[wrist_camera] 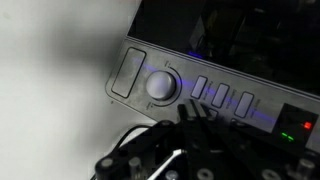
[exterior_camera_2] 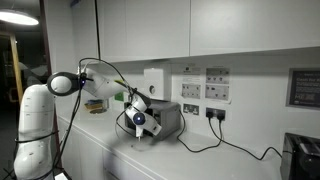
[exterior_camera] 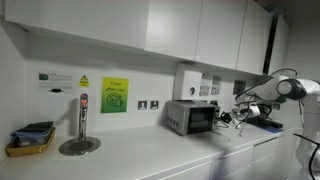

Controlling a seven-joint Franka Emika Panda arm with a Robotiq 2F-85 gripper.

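Observation:
A microwave (exterior_camera: 190, 117) with a dark door stands on the white counter. Its control panel fills the middle of the wrist view: a round silver knob (wrist_camera: 161, 85), a long rectangular button (wrist_camera: 129, 71) beside it, a row of narrow buttons (wrist_camera: 221, 95), and a small lit display (wrist_camera: 297, 124). My gripper is shut, and nothing shows between its fingers. In the wrist view its tips overlap the panel near the narrow buttons, on the display side of the knob. Whether they touch the panel I cannot tell.
A tall tap (exterior_camera: 83, 116) and a tray of items (exterior_camera: 31, 138) are at the counter's left end. Long bare counter (exterior_camera: 130, 150) lies between tap and microwave. Cabinets (exterior_camera: 110, 30) hang above. Black cables (exterior_camera_2: 240, 147) trail along the wall from the sockets.

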